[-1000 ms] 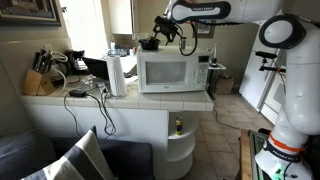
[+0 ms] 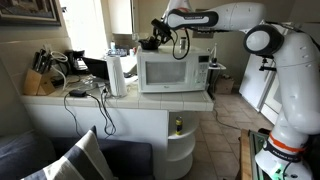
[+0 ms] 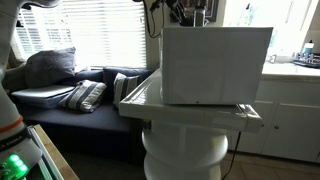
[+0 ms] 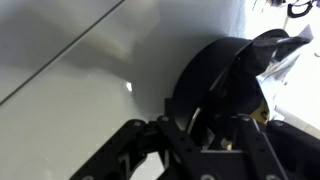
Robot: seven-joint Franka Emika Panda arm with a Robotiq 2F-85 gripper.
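A black pot (image 2: 150,44) sits on top of the white microwave (image 2: 172,72). In the wrist view the round pot (image 4: 190,80) fills the middle and right, its inside dark, with a shiny, unclear shape within it. My gripper (image 2: 160,30) points down at the pot from above. Its black fingers reach up from the bottom edge of the wrist view and overlap the pot. Dark on dark, the gap between them and any contact with the pot cannot be made out. In exterior view 2 the gripper is mostly hidden above the microwave (image 3: 215,65).
The microwave stands on a white counter (image 2: 110,100) with rounded shelves (image 2: 181,145) below. A knife block (image 2: 38,82), a paper towel roll (image 2: 116,76) and black cables (image 2: 92,95) lie to its left. A dark sofa (image 3: 120,115) stands near the window.
My arm has come slightly left and lower over the microwave, bringing the gripper nearer the black pot. The pot and the other things appear unmoved.
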